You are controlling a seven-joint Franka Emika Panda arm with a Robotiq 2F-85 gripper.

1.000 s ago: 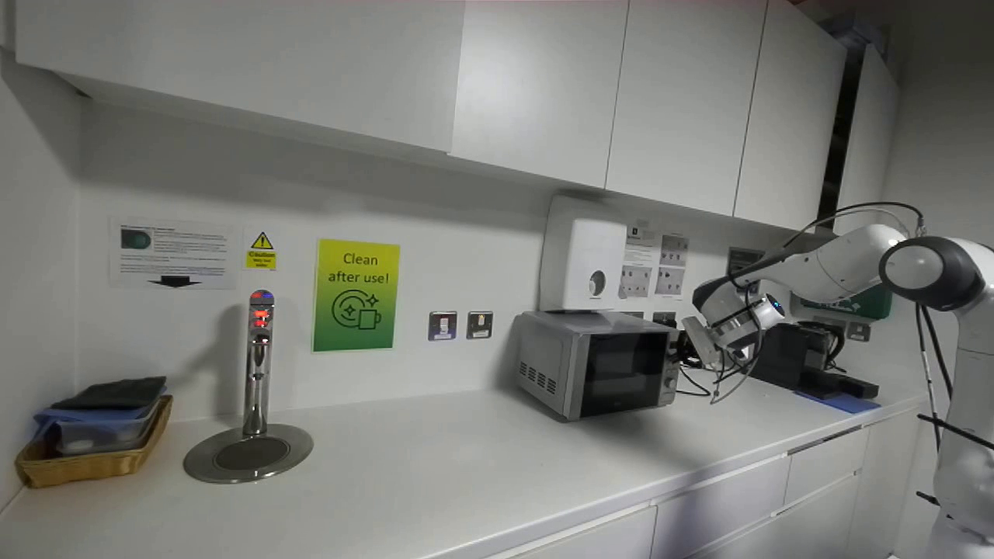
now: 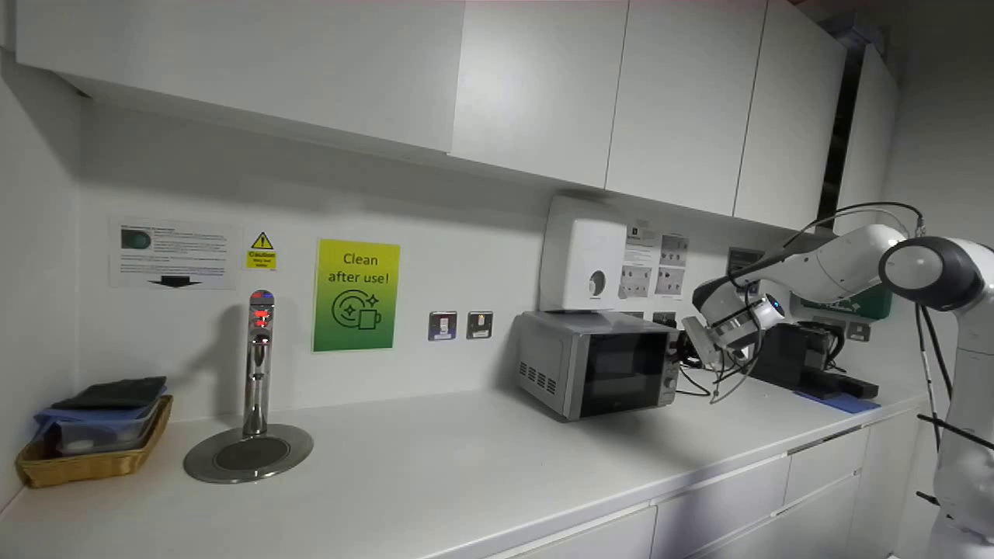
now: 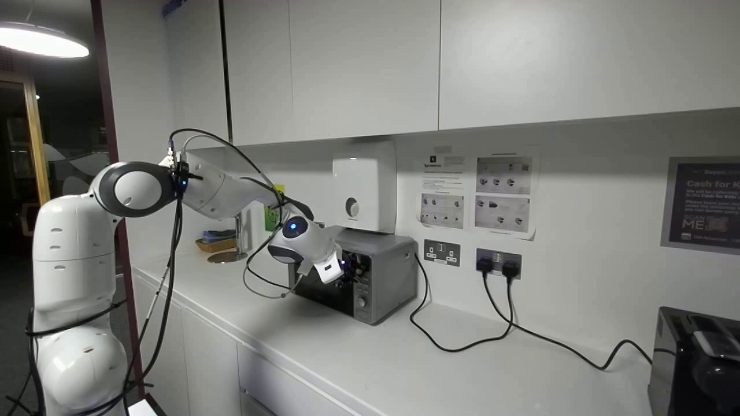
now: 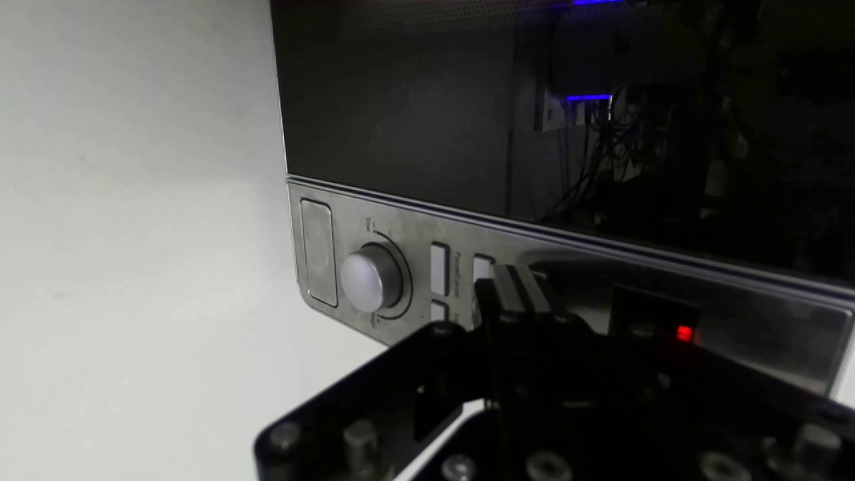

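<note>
A silver microwave (image 2: 556,367) with a dark door (image 4: 401,112) stands on the counter, its door closed. In the wrist view, its control panel carries a round knob (image 4: 370,278), several pale buttons (image 4: 439,268) and a display with a lit red mark (image 4: 684,333). My gripper is shut, fingertips together and nothing showing between them. The tips lie over the button area, between the knob and the display, partly covering buttons. Whether they touch the panel I cannot tell. From the second exterior view, the gripper (image 3: 352,267) is at the panel side of the microwave (image 3: 393,274).
A white dispenser (image 2: 582,253) is on the wall just above the microwave. Black cables (image 3: 458,349) run along the counter behind it. A chrome tap (image 2: 256,373) and a wicker basket (image 2: 98,466) stand to the left, with clear counter (image 2: 401,466) between.
</note>
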